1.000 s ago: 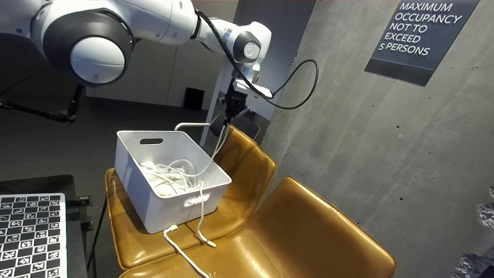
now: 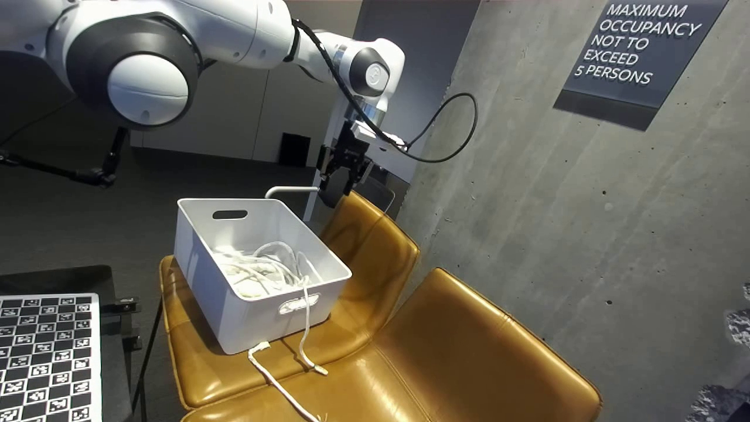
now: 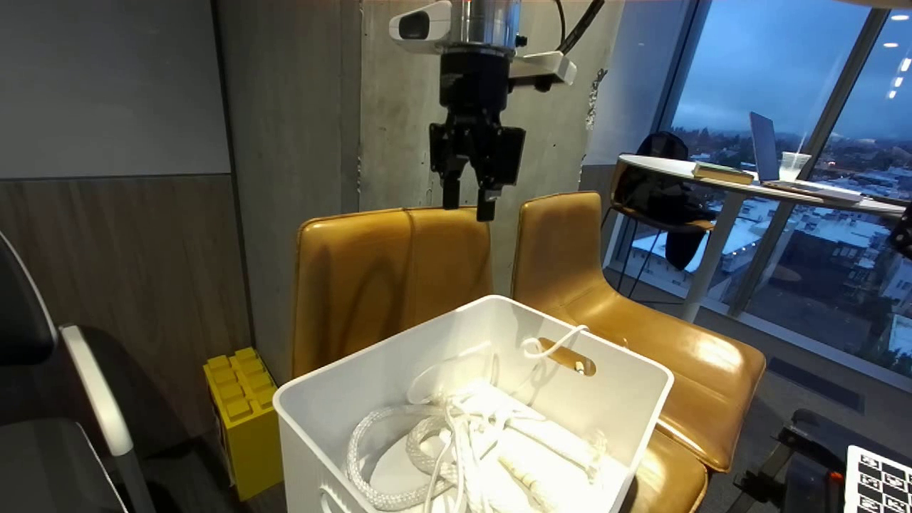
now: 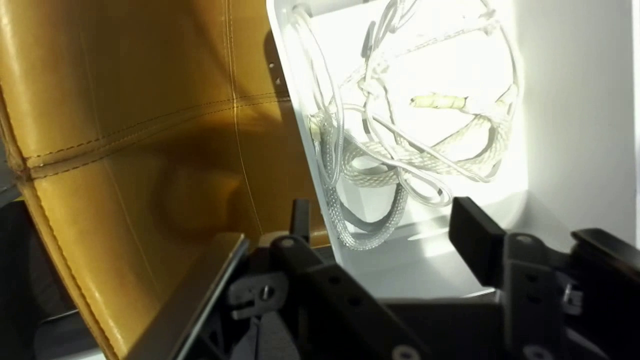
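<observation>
My gripper (image 3: 468, 209) hangs above the back of the white bin, fingers apart, with nothing between them. In the wrist view its dark fingertips (image 4: 474, 240) stand wide of each other over the bin's near end. The white bin (image 2: 211, 281) rests on a tan chair seat. Inside it lies a tangle of white rope (image 3: 393, 417) and thinner cord, loosely looped over the bright floor. One rope length (image 2: 307, 323) drapes over the bin's rim and down onto the seat. Another rope piece (image 2: 281, 390) lies on the seat outside the bin.
The chair back (image 3: 368, 282) rises just behind the bin, close below the gripper. A second tan chair (image 2: 478, 337) stands alongside. The concrete wall (image 2: 562, 232) is behind both. A checkered board (image 2: 49, 358) sits at the left.
A second ago the gripper was shut on a white cord stretched up from the bin. Now its fingers are apart, and that cord has dropped into the bin. The arm has shifted slightly left.
</observation>
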